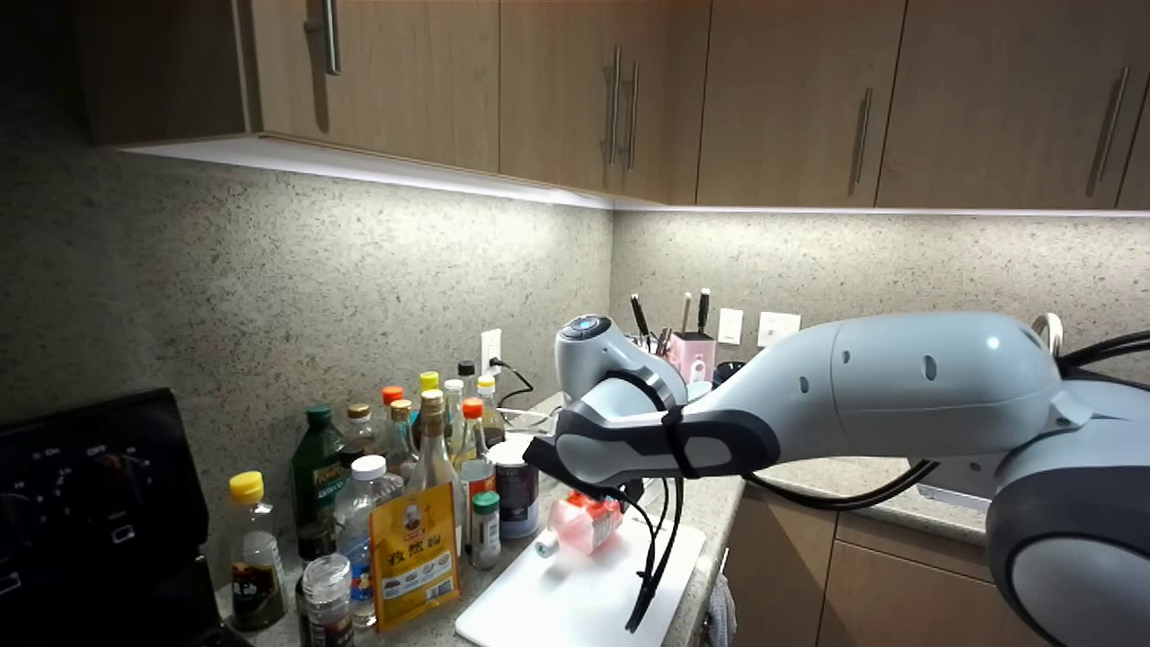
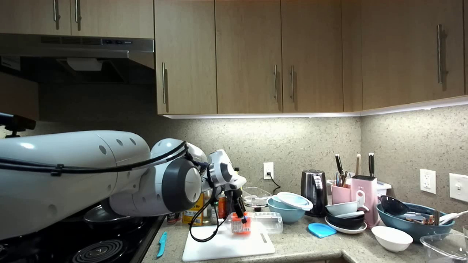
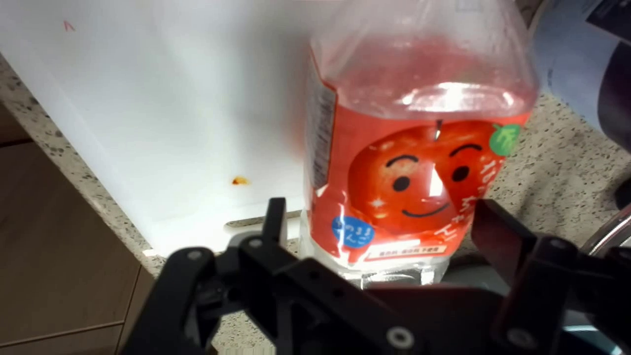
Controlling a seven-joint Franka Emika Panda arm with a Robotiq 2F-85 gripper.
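Note:
A clear plastic bottle (image 3: pixel 414 177) with a red label and a smiling apple fills much of the wrist view. In exterior view 1 the bottle (image 1: pixel 585 525) lies on its side on the white cutting board (image 1: pixel 561 604), its cap toward the stove side. My gripper is open, one dark finger on each side of the bottle's base end. A gap shows between the left finger and the bottle; whether the right one touches it I cannot tell. In exterior view 2 the gripper (image 2: pixel 239 212) is directly above the bottle (image 2: pixel 241 225).
Several sauce bottles (image 1: pixel 433 453) and a yellow spice packet (image 1: pixel 415 555) crowd the wall side. Beyond the board are a clear container (image 2: pixel 272 222) and blue bowls (image 2: pixel 287 212). A blue knife (image 2: pixel 162 244) lies between the board and the stove (image 2: pixel 101 250). The board's front part is clear.

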